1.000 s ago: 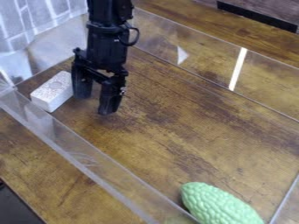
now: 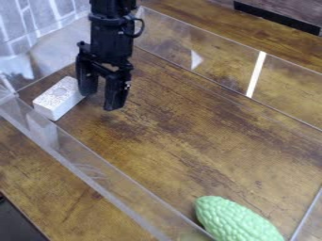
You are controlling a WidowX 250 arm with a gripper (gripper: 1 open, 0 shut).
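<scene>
A black gripper [image 2: 101,87] hangs from the top centre-left over the wooden floor of a clear-walled enclosure, its two fingers apart and pointing down. A white speckled block [image 2: 56,98] lies just left of the fingers, near the left wall. Whether the nearer finger touches the block cannot be told. A green bumpy object [image 2: 236,220], like a toy vegetable, lies at the bottom right, well away from the gripper.
Transparent walls [image 2: 113,179] border the wooden surface [image 2: 189,132]. The middle and right of the floor are otherwise clear. A pale cloth [image 2: 32,33] shows beyond the left wall.
The gripper has shifted very slightly to the left, toward the white block. The block and the green object look unmoved.
</scene>
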